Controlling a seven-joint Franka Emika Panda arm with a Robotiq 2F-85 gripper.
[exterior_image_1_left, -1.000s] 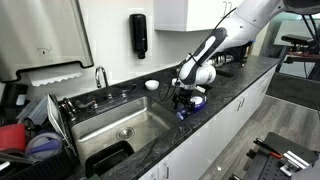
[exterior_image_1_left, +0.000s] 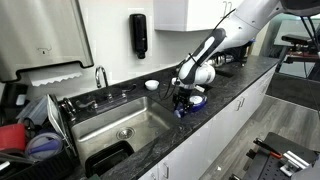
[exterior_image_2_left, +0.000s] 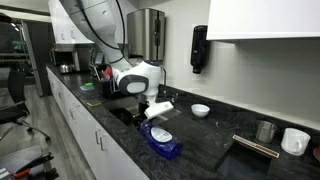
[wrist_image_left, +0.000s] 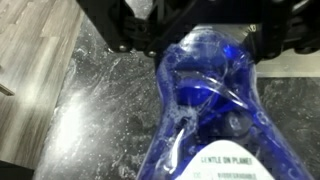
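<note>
A clear blue bottle (wrist_image_left: 205, 100) with a white label lies on the dark counter, its narrower end towards the top of the wrist view. The dark fingers (wrist_image_left: 135, 35) of my gripper stand on either side of that end. Whether they press on it cannot be told. In exterior view 2 the bottle (exterior_image_2_left: 164, 146) lies near the counter's front edge, the gripper (exterior_image_2_left: 145, 112) low beside its far-left end. From exterior view 1, the white arm reaches down to the bottle (exterior_image_1_left: 197, 101), and the fingertips are too small to make out.
A sink (exterior_image_1_left: 125, 132) with a tap (exterior_image_1_left: 101, 77) lies beside the arm. A white bowl (exterior_image_2_left: 200, 110) stands towards the wall. Dishes in a rack (exterior_image_1_left: 40, 145) fill the counter's near end. Bare counter (exterior_image_2_left: 215, 135) shows right of the bottle.
The arm and the bottle keep nearly the same place over the last second; only a slight shift at the gripper shows.
</note>
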